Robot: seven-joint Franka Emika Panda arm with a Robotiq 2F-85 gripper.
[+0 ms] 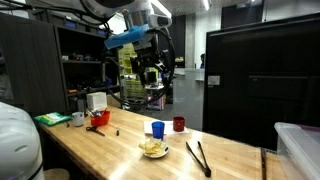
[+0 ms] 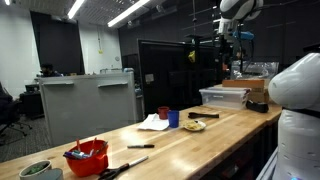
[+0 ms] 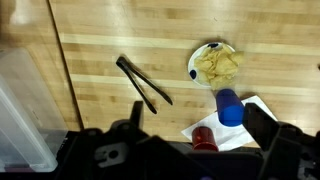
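Observation:
High over the wooden table, my gripper stands open with nothing between its fingers. Beneath it in the wrist view lie a white plate with yellow chips (image 3: pixel 216 65), black tongs (image 3: pixel 143 82), a blue cup (image 3: pixel 229 108) and a red mug (image 3: pixel 204 138). Exterior view 1 has the plate of chips (image 1: pixel 153 148) near the table's middle, the blue cup (image 1: pixel 158 129) just behind it, the red mug (image 1: pixel 179 124) farther back and the tongs (image 1: pixel 199 158) to the right.
A white cloth (image 3: pixel 258 107) lies under or beside the cups. A red container (image 2: pixel 87 158) with utensils stands at the table's other end. A clear plastic bin (image 1: pixel 299 145) is at the right edge. Bare wood surrounds the plate.

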